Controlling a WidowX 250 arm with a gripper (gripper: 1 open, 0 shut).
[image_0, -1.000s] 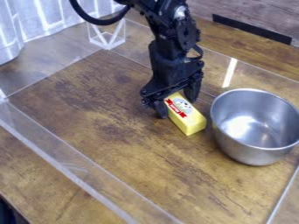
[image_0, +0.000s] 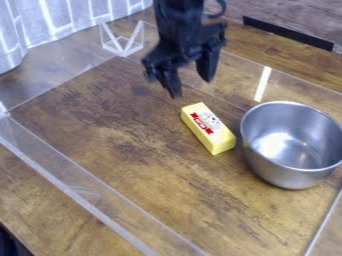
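Note:
A dark, motion-blurred gripper (image_0: 182, 78) hangs at the upper middle, above and behind a yellow box (image_0: 210, 134) with a red-and-white label. The box lies on the wooden surface just left of a steel bowl (image_0: 291, 155). The gripper is apart from the box; its fingers are open.
A small white wire-like object (image_0: 122, 40) stands at the back left near a pale curtain (image_0: 34, 40). The wooden surface (image_0: 107, 150) is clear on the left and at the front.
The gripper has risen up and back from over the yellow box, uncovering more of it. The box and the bowl have stayed in place.

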